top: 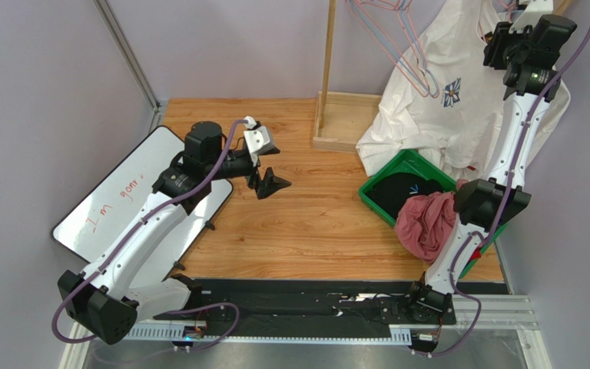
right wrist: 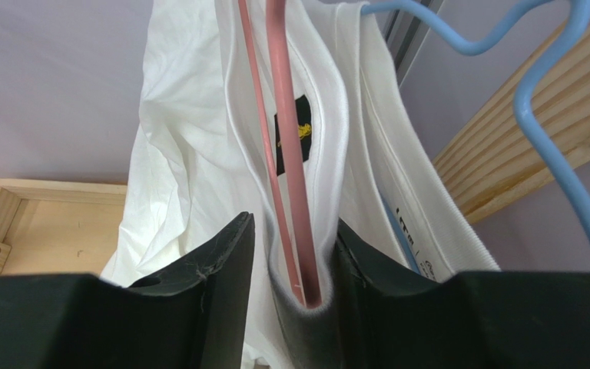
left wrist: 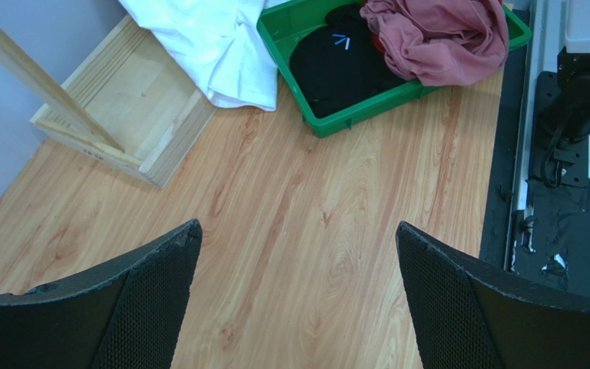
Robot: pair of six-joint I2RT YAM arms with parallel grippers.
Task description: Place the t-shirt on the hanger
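Note:
A white t-shirt [top: 436, 115] with a small emblem hangs at the back right in the top view. In the right wrist view a pink hanger [right wrist: 292, 154] sits inside its neckline, with a blue hanger [right wrist: 551, 131] to the right. My right gripper is at the shirt's collar, fingers part open around the fabric and the pink hanger's lower end; whether it grips them is unclear. My left gripper stands open over the middle of the table, nothing between its fingers.
A green bin [left wrist: 344, 123] holds black and pink clothes. A wooden stand [top: 336, 142] with more hangers [top: 398, 54] is at the back; a whiteboard [top: 114, 215] lies left. The table's middle [top: 306, 223] is clear.

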